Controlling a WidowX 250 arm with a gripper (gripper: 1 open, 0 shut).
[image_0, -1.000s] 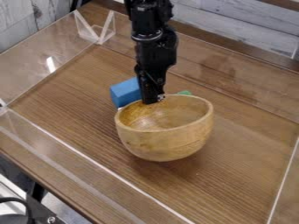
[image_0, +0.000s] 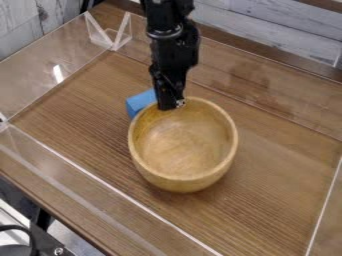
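Observation:
My black gripper (image_0: 168, 100) hangs over the back rim of a large pale wooden bowl (image_0: 182, 155), its fingertips at or near that rim; whether it is open or shut is hard to tell. The bowl's empty inside faces up. Just behind and left of the bowl lies a blue object (image_0: 140, 103), partly hidden by the bowl and gripper.
The wooden table (image_0: 74, 130) is otherwise clear around the bowl, with most room to the right and front. A white strip runs along the lower left edge, with a black cable at the bottom left corner.
The bowl has turned up to show more of its inside and reaches further back. The green object seen behind it earlier is now out of sight. The gripper has shifted slightly.

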